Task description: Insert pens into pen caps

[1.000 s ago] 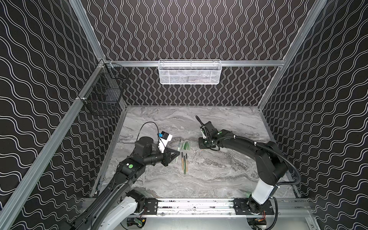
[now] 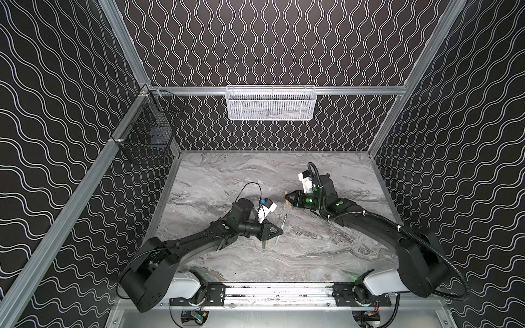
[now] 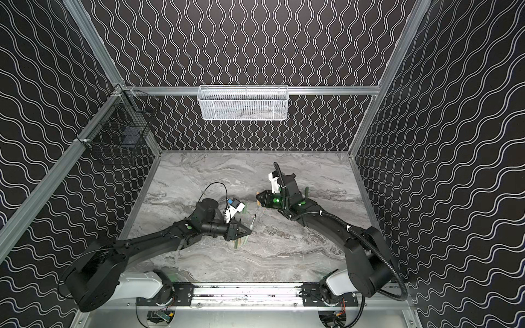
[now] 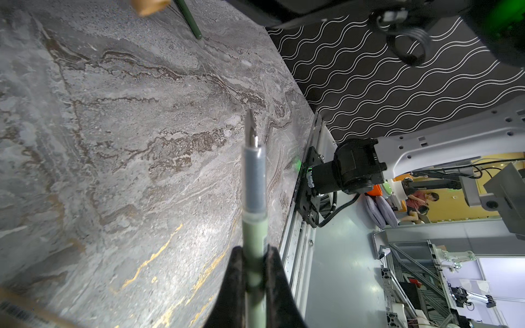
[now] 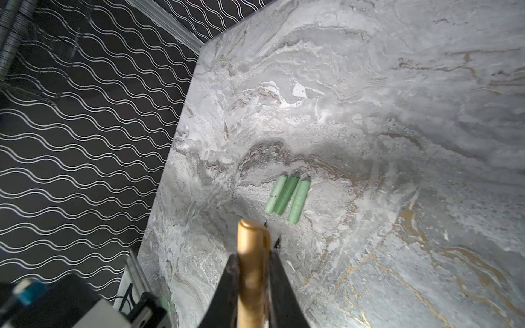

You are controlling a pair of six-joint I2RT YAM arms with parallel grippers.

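Note:
A pale green pen [image 4: 254, 235], its metal tip bare, stands between the fingers of my left gripper, which is shut on it. In the top left view this pen [image 2: 284, 218] leans up past the fingers. My right gripper is shut on an orange cap [image 5: 251, 240], its end sticking out beyond the fingertips. From above, the orange cap [image 2: 286, 199] is farther back than the pen tip, and the two are apart. Three green caps [image 5: 286, 195] lie side by side on the table. Pen tips [image 5: 277, 241] show partly behind the orange cap.
Pens [image 2: 263, 245] lie under my left gripper, mostly hidden by it. A dark green stick [image 4: 188, 20] rests on the table near the right arm. The white mesh basket [image 2: 270, 104] hangs at the back wall. Much of the marble table [image 2: 328, 251] is bare.
My left gripper has moved right and toward the front with the pen. The right arm has swung outward and turned, bringing the orange cap into view, its fingers now pointing left.

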